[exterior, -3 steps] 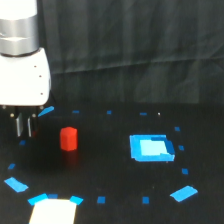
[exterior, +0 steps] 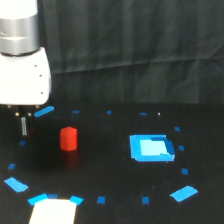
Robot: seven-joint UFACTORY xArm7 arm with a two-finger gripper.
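Observation:
A small red block (exterior: 68, 139) stands on the dark table, left of the middle. My white gripper (exterior: 23, 126) hangs at the left edge of the view, off to the left of the block and apart from it. Its fingers appear drawn together in a narrow shape, so the fingers look shut, with no object visible between them. Part of the arm is cut off by the frame's edge.
Right of the middle lies a pale square (exterior: 153, 148) framed in blue tape. Another pale square (exterior: 53, 211) is at the bottom left, partly cropped. Flat blue tape pieces (exterior: 184, 193) dot the table. Between block and right-hand square the surface is bare.
The gripper's two fingers stood apart one second ago and now look close together. Its hand has hardly shifted. The red block and both squares are in the same places.

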